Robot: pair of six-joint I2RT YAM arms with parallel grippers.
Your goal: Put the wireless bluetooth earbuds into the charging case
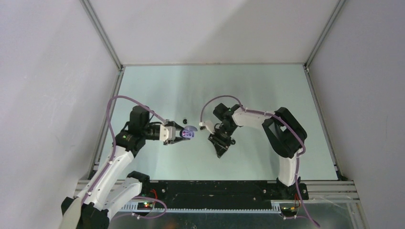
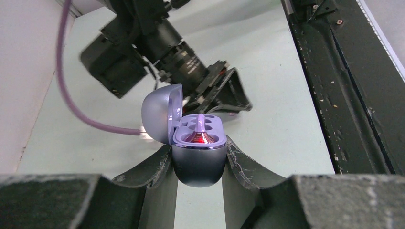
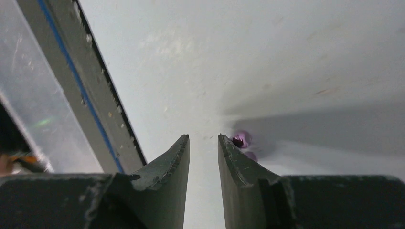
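My left gripper is shut on the lavender charging case (image 2: 198, 164), held upright with its lid open; one slot has a purple earbud stem (image 2: 200, 121) above a red light. My right gripper is low over the table right of the case, its fingers part open; a small purple object (image 3: 241, 139), probably an earbud, lies just behind a fingertip, partly hidden and blurred. Whether anything is between those fingers is unclear, though only table shows there.
A small dark object (image 1: 185, 120) lies behind the case on the table (image 1: 157, 81). The back and right of the table are otherwise clear. The front edge has a black rail (image 1: 215, 191).
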